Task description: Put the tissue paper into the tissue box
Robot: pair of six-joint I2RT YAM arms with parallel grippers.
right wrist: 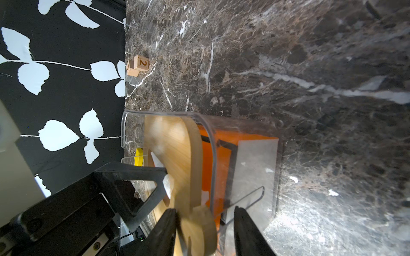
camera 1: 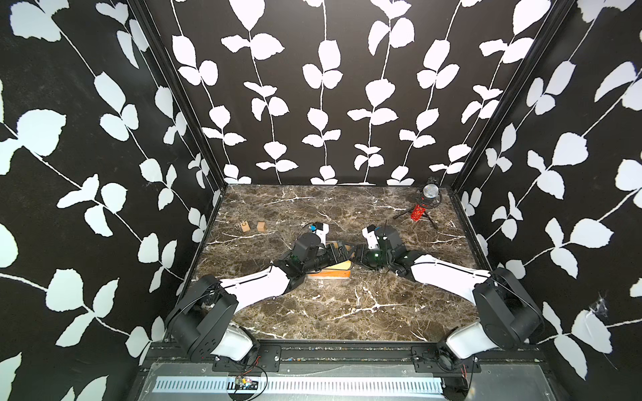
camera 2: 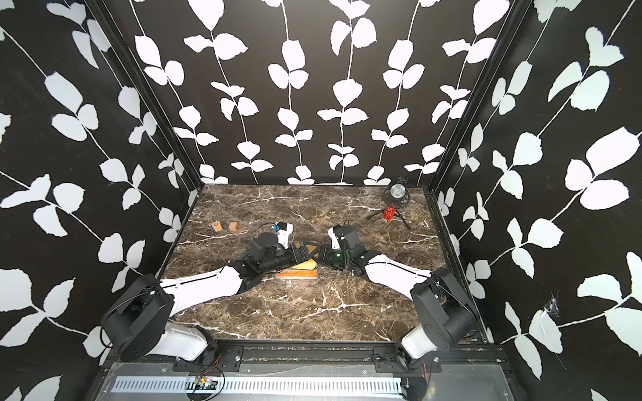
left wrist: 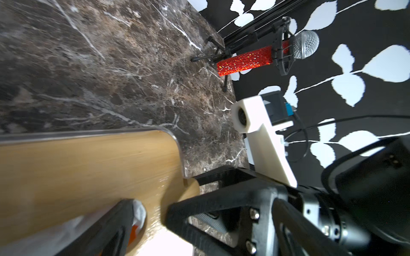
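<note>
The tissue box is clear-walled with a pale wooden lid over orange packaging. In the left wrist view, white tissue paper shows in the lid's opening, partly covered by my left gripper's finger. My left gripper is open above the box. My right gripper is open at the box's right end, with a wooden tab of the lid between its spread fingers. Whether either finger touches the tab cannot be told. From above, both grippers hide much of the lid.
Two small wooden blocks lie at the back left. A red microphone on a black tripod stand is at the back right. The marble tabletop in front of the box is clear.
</note>
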